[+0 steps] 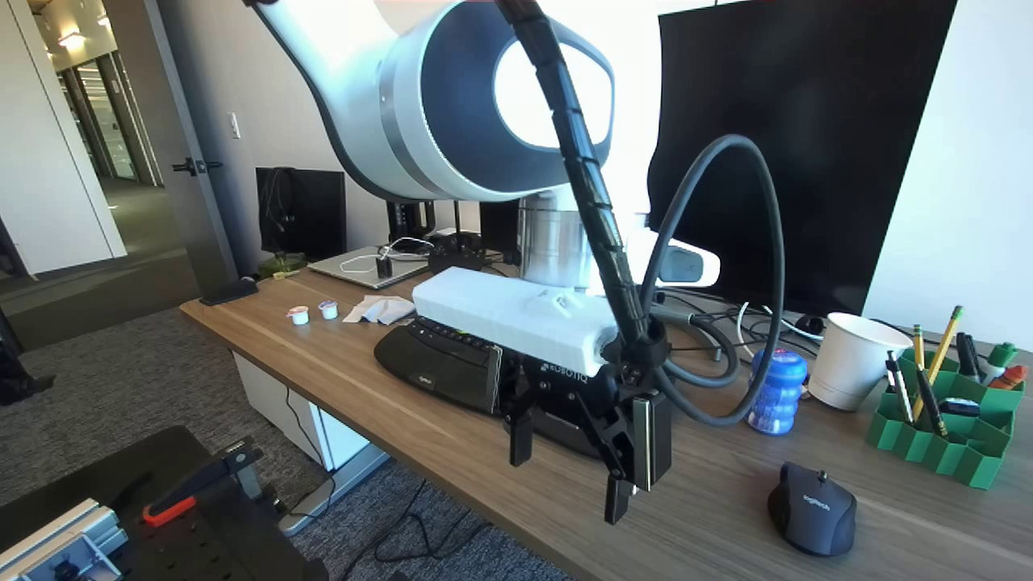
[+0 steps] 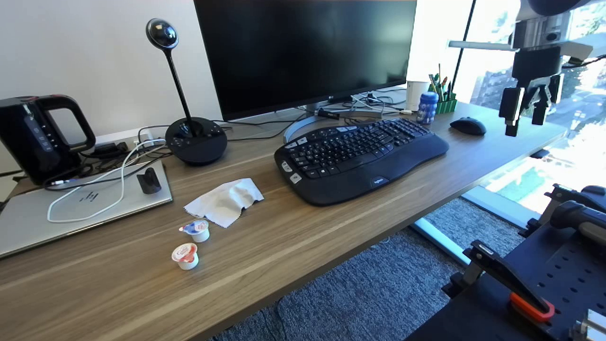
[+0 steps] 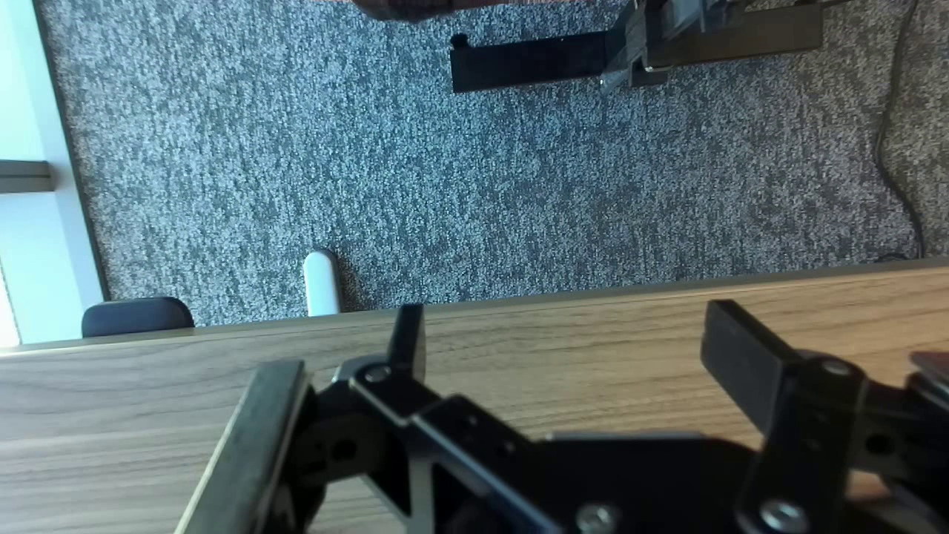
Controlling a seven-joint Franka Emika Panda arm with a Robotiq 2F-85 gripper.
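Observation:
My gripper hangs above the front edge of the wooden desk, fingers pointing down. It is open, and in the wrist view its two black fingers stand wide apart with only bare desk beneath. A dark mouse lies on the desk, to the right of the gripper in exterior view 1. The black keyboard sits in front of the monitor, partly hidden behind my gripper in exterior view 1. Two small creamer cups and a crumpled white cloth or napkin lie beyond the keyboard's far end.
A blue bottle, a white cup and a green pen holder stand near the monitor. At the desk's other end are a laptop, a webcam stand and a kettle. The front strip of desk is clear.

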